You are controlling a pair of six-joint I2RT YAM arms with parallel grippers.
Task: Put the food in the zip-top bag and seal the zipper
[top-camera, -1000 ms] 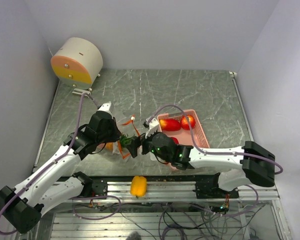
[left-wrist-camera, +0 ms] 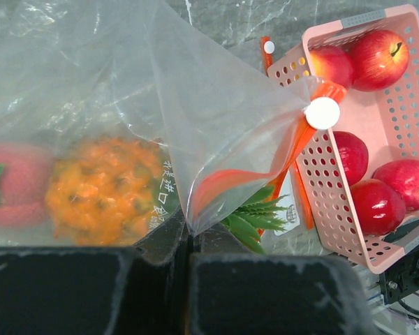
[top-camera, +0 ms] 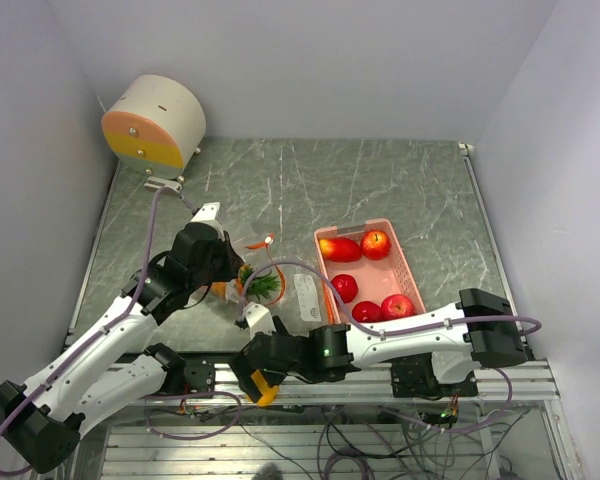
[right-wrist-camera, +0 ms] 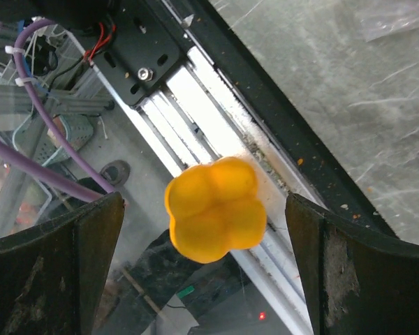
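My left gripper is shut on the edge of the clear zip bag (left-wrist-camera: 216, 112), whose orange zipper (left-wrist-camera: 297, 150) has a white slider. A pineapple (left-wrist-camera: 115, 188) and a pinkish fruit (left-wrist-camera: 17, 185) show through the plastic; green leaves (left-wrist-camera: 248, 220) stick out near the bag's mouth. On the metal rail at the table's front lies a yellow pepper (right-wrist-camera: 216, 209). My right gripper is open above it, one finger to each side, and no contact can be made out. In the top view the right hand partly covers the pepper (top-camera: 267, 390).
A pink basket (top-camera: 405, 268) with several red fruits stands right of the bag. Behind, at the left, is a rounded box (top-camera: 155, 120). Cables (top-camera: 365, 435) run below the front rail. The back of the table is otherwise clear.
The right gripper has moved from beside the bag toward the front and left, over the pepper. The pepper sits slightly further left than before. The left arm has barely moved.
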